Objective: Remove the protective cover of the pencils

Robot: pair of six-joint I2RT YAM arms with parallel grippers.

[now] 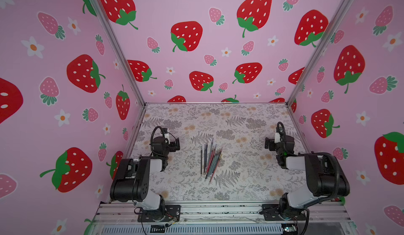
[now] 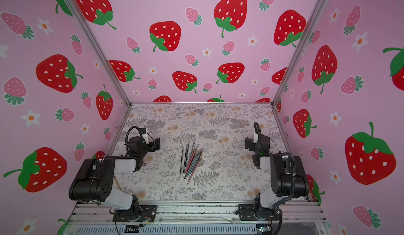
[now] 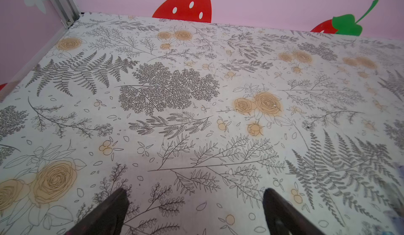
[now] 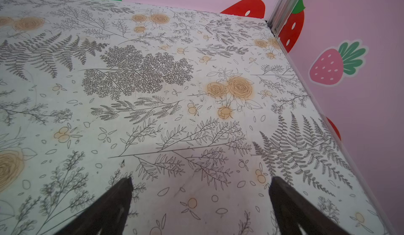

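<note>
A loose bundle of long thin pencils (image 1: 211,161), dark, grey and reddish, lies on the table a little left of its middle, seen in both top views. One dark pencil (image 1: 201,160) lies apart on the bundle's left side. Whether covers sit on their ends is too small to tell. To the left of the pencils, my left gripper stands open and empty. On the far right side, well away from them, my right gripper is likewise open with only tablecloth in view between its fingers. Neither gripper touches a pencil.
The patterned tablecloth (image 2: 223,150) is bare to the right of the pencils and behind them. Pink strawberry-printed walls (image 1: 202,45) close off the back and both sides. A metal rail (image 1: 218,207) runs along the front edge.
</note>
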